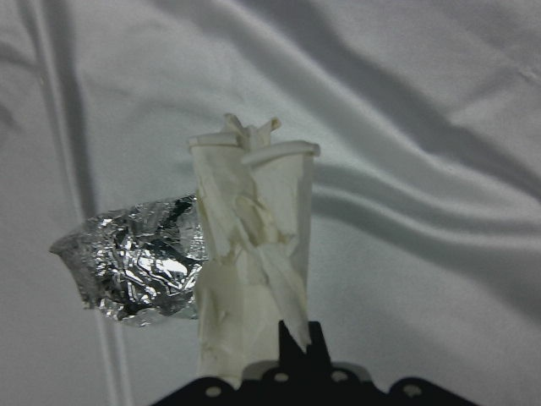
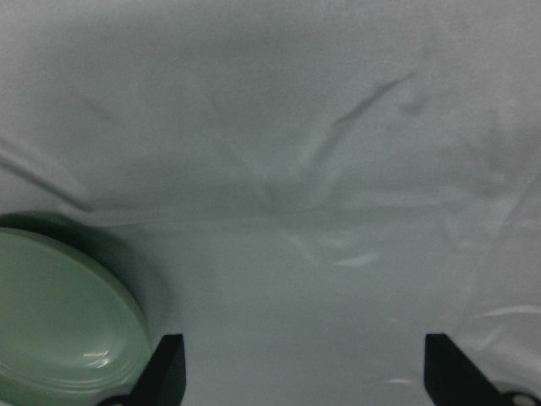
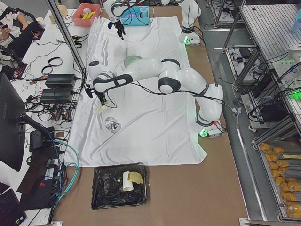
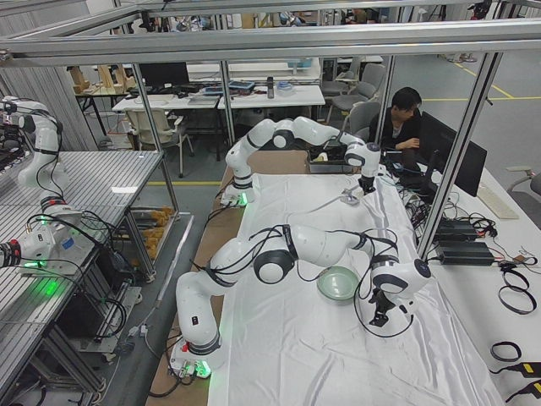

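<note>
My left gripper (image 3: 102, 100) is shut on a crumpled cream paper piece (image 1: 249, 237), held by its lower end over the white cloth. Crumpled foil (image 3: 113, 124) lies on the cloth beyond it, partly behind the paper in the left wrist view (image 1: 139, 258). My right gripper stands open over bare cloth, with a green plate (image 2: 55, 313) at its lower left in the right wrist view. The plate (image 4: 337, 283) sits on the cloth between the arms.
A black-lined tray (image 3: 99, 188) holds a white cylinder and a tan piece. A blue bin (image 3: 143, 16) and red box (image 3: 94, 14) stand at the far end. Monitors and cables crowd the side table.
</note>
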